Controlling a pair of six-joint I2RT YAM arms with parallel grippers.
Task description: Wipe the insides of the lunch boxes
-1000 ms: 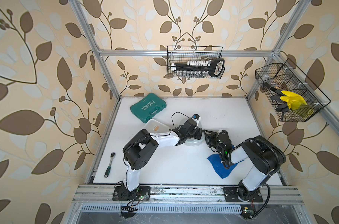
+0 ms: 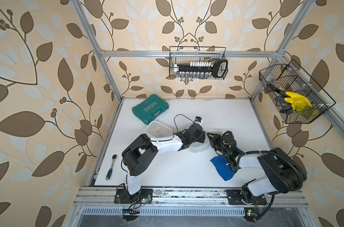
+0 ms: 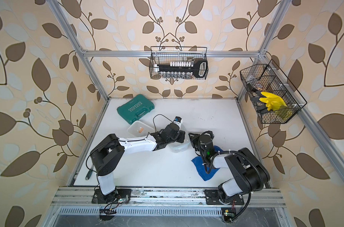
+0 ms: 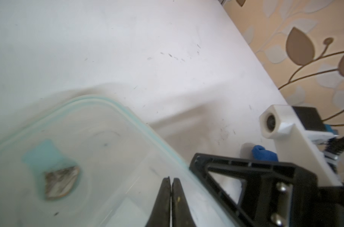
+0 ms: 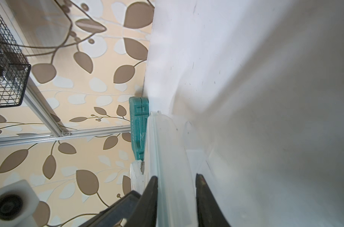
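Note:
A translucent lunch box [image 2: 200, 146] stands mid-table, partly covered by both arms. In the left wrist view, its pale teal rim encloses a brownish patch [image 4: 61, 182]. Over this box my left gripper is shut, with nothing visible between its fingers. My right gripper is partly open at the box's right side; its fingertips lie either side of the box wall [image 5: 170, 147] in view, contact unclear. A second lunch box [image 2: 153, 130], an orange mark inside, sits to the left. The blue cloth [image 2: 221, 169] lies on the table, partly under the right arm.
A green case [image 2: 150, 108] lies behind the left box. At the far left is a dark-handled tool [image 2: 111, 168]. Wire baskets [image 2: 197, 56] hang on the back and right, one with yellow gloves [image 2: 297, 101]. The back right and front middle of the table are clear.
My right forearm has swung outward to the right, its gripper staying beside the box. The cloth has not moved.

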